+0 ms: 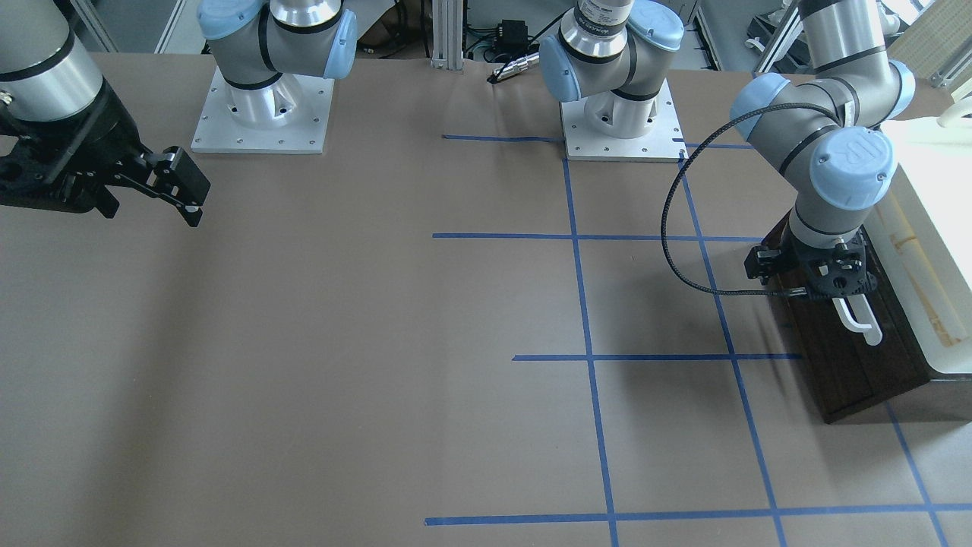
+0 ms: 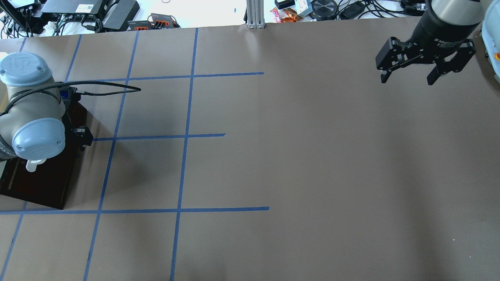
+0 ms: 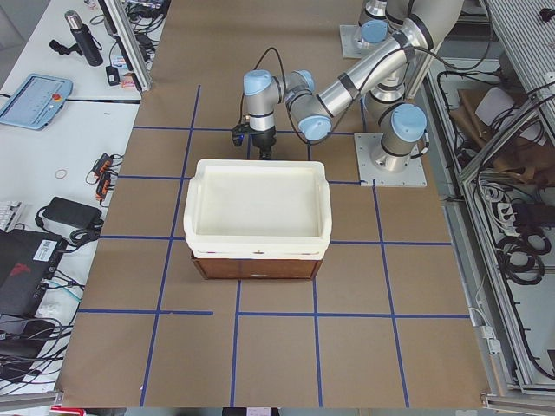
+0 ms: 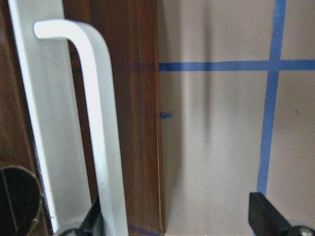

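A dark wooden box (image 1: 856, 365) with a white tray (image 3: 257, 208) on top stands at the right in the front view. On its side is a white bar handle (image 4: 103, 123). My gripper (image 1: 802, 278) is low at that side, by the handle. In the wrist view its two fingertips are apart: the left one lies behind the handle, the right one stands clear over the tabletop, so the gripper is open.
Another black gripper (image 2: 424, 61) hangs at the left of the front view. The blue-taped tabletop (image 1: 410, 319) between is clear. A black cable loops out from my arm over the table. More arm bases stand along the back.
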